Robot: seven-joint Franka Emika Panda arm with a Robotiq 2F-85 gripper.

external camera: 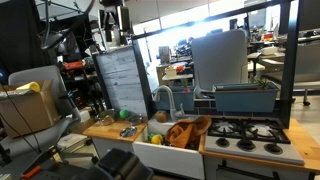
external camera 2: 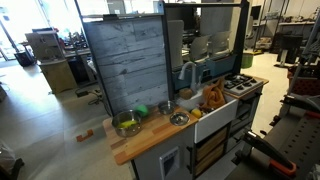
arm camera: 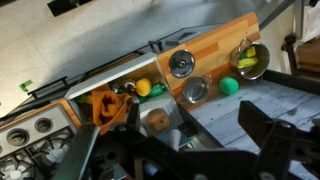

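High above the counter, my gripper stands open, with nothing held between its fingers. It hangs near the top left in exterior view 1 (external camera: 108, 36), well clear of everything below. An orange-brown cloth (arm camera: 106, 104) lies in the white sink (external camera: 165, 158), beside a yellow-orange round item (arm camera: 144, 86). On the wooden counter (arm camera: 208, 50) are a metal pot (arm camera: 262, 66) with something yellow inside, a round metal lid or dish (arm camera: 181, 63), a metal bowl (arm camera: 196, 90) and a green round item (arm camera: 228, 84).
The black-grated stove (external camera: 255, 137) is right of the sink in exterior view 1. A grey faucet (external camera: 168, 97) rises behind the sink. A grey plank panel (external camera: 118, 78) and dark posts stand behind the counter. Open floor (arm camera: 60, 40) lies in front.
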